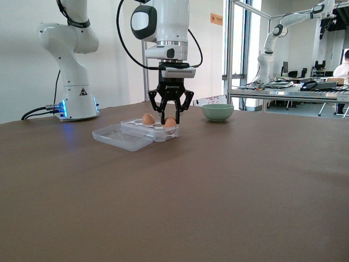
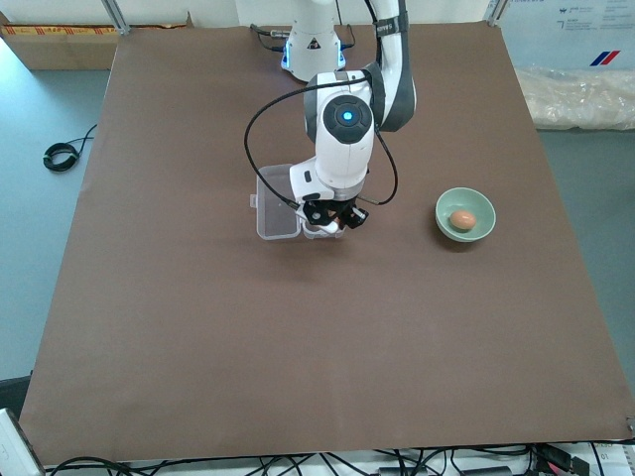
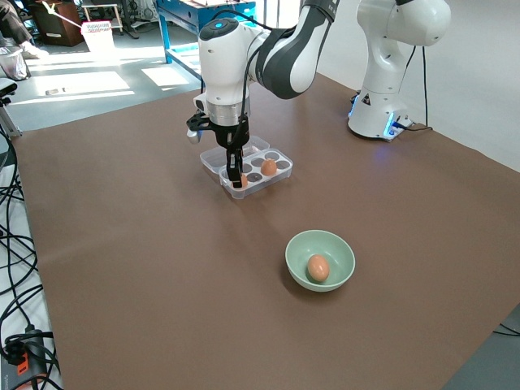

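My black gripper (image 1: 170,112) is down at a clear plastic egg carton (image 3: 272,180), whose lid (image 1: 121,140) lies open. In the top view one egg (image 1: 148,119) sits in the carton and another egg (image 1: 170,124) is by my right-hand fingertip, partly behind it; whether the fingers grip it is unclear. In the left view my wrist hides most of the carton's cups. A green bowl (image 2: 479,208) to the side holds one brown egg (image 3: 318,268).
The arm's white base (image 3: 375,114) stands at the back of the brown table (image 2: 317,347). Most of the tabletop is bare. Cables run along the table's outer edges.
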